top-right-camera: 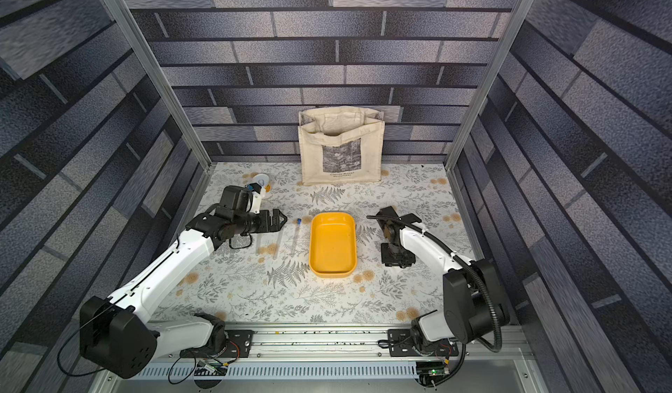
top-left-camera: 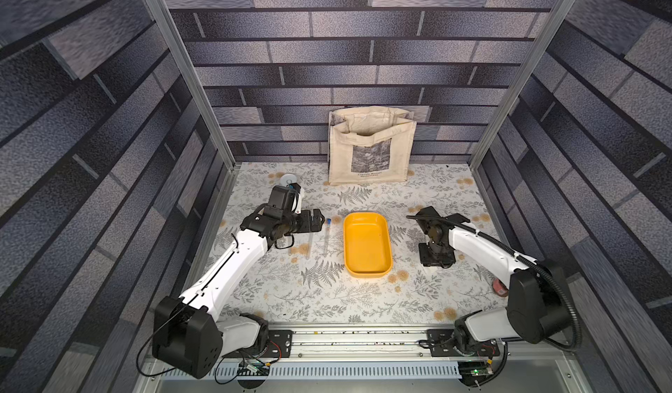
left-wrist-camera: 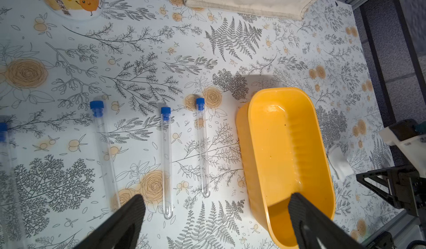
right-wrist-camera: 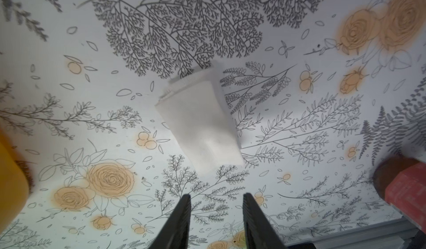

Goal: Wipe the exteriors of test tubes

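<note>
Several clear test tubes with blue caps lie side by side on the table in the left wrist view: one tube [left-wrist-camera: 203,151] nearest the tray, another tube [left-wrist-camera: 166,164], a wider tube [left-wrist-camera: 106,160] and one more tube [left-wrist-camera: 11,191] at the left edge. Above them my left gripper is wide open and empty. A folded white cloth [right-wrist-camera: 202,122] lies flat on the table in the right wrist view. My right gripper hovers over the table beside the cloth's lower end, fingers parted, nothing between them.
The yellow tray [top-left-camera: 367,272] stands empty between the arms. A canvas bag [top-left-camera: 371,144] leans against the back wall. At the back left stands a printed cup [left-wrist-camera: 75,2]. A red object [right-wrist-camera: 408,193] lies near the right front edge. Table space in front of the bag is free.
</note>
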